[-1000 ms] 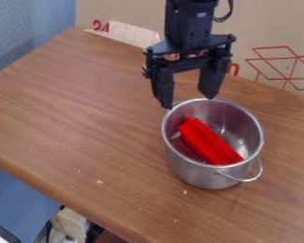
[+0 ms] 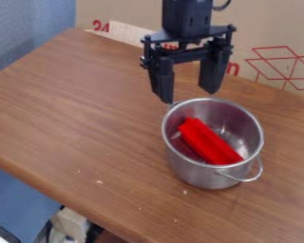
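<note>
A silver metal pot [image 2: 193, 171] with a wire handle stands on the wooden table, right of centre. Inside it lies a red elongated block [image 2: 209, 140], resting at a slant. Just above the pot's back rim my black gripper [image 2: 188, 87] hangs open, its two fingers apart, with nothing seen between them.
The wooden table [image 2: 79, 114] is clear to the left and in front of the pot. A pale printed cardboard surface [image 2: 272, 59] stands at the back. The table's left edge drops to a blue floor, with some small items below at the lower left.
My gripper has shifted slightly. The pot and red block have not moved.
</note>
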